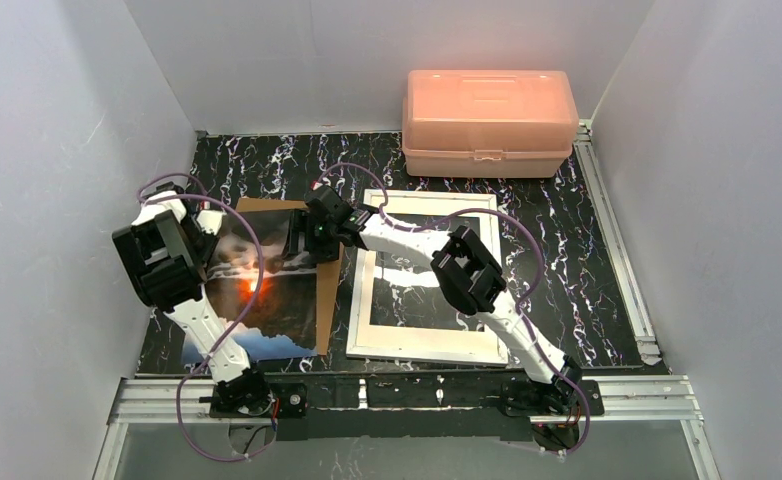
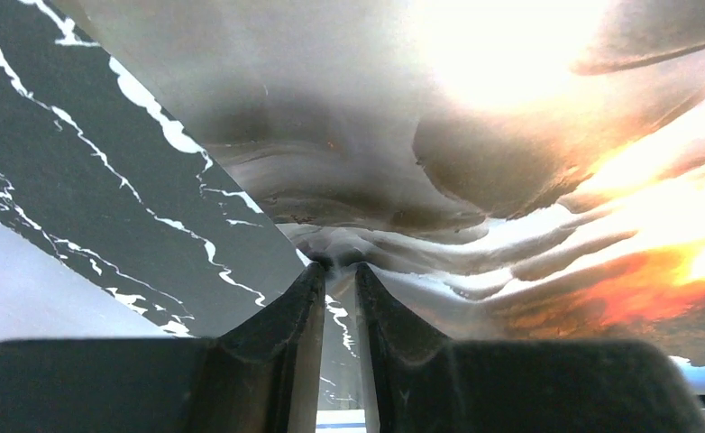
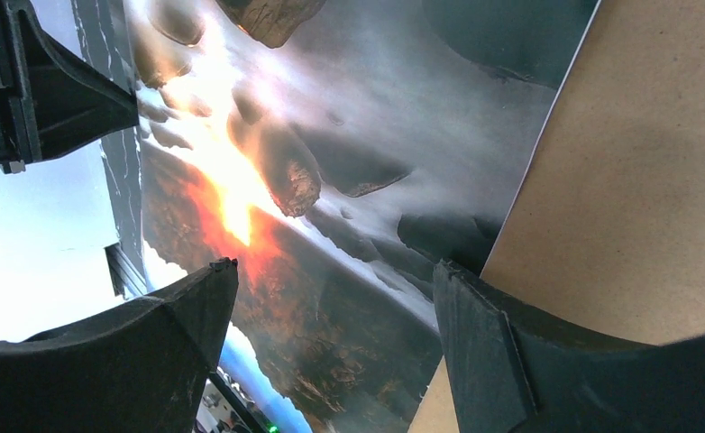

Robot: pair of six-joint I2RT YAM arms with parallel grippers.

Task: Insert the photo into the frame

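Note:
The glossy sunset-cloud photo point(image 1: 267, 315) lies over a brown board point(image 1: 329, 300), which shows along its right and top edges. My left gripper is shut on the photo's left edge, near the marble surface. My right gripper stands part open over the photo's right edge, where the brown board point(image 3: 628, 162) begins; nothing shows held between its fingers. To the right in the top view lies the white photo frame point(image 1: 427, 342), partly under the right arm, its middle showing dark marble-like surface.
A pink plastic case point(image 1: 489, 110) stands at the back right. Grey walls enclose the left, back and right. Bare marble point(image 1: 577, 280) lies right of the frame; both arms reach over the left part of the workspace.

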